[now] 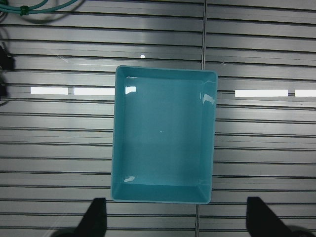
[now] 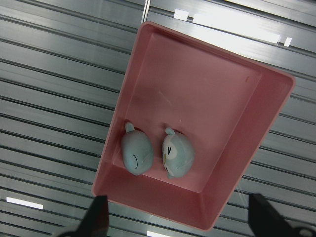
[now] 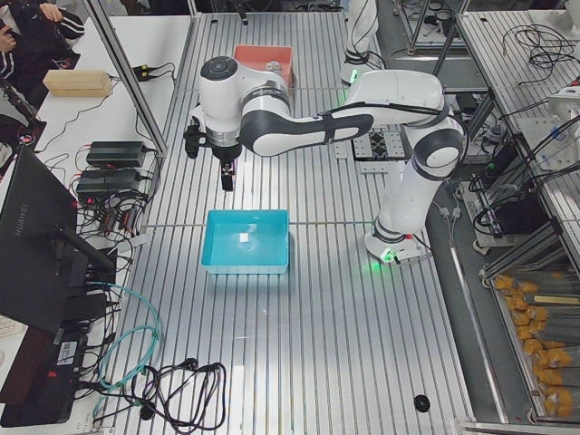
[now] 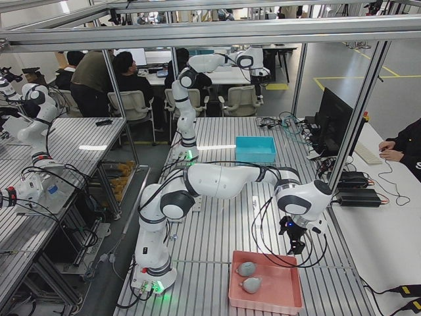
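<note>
An empty teal bin (image 1: 163,133) lies on the slatted metal table, below my left gripper, whose two fingers stand wide apart with nothing between them. A pink bin (image 2: 207,79) holds two grey-green plush toys, one (image 2: 137,152) at its side wall and the other (image 2: 177,155) beside it, both near one end. My right gripper hangs over this bin, open and empty, its fingers at the bottom corners of the right wrist view.
Coiled black cables (image 3: 181,399) and a teal hose (image 3: 131,335) lie on the table's left near part. A monitor (image 3: 36,245) and power units (image 3: 113,181) line the left side. Bare table surrounds both bins.
</note>
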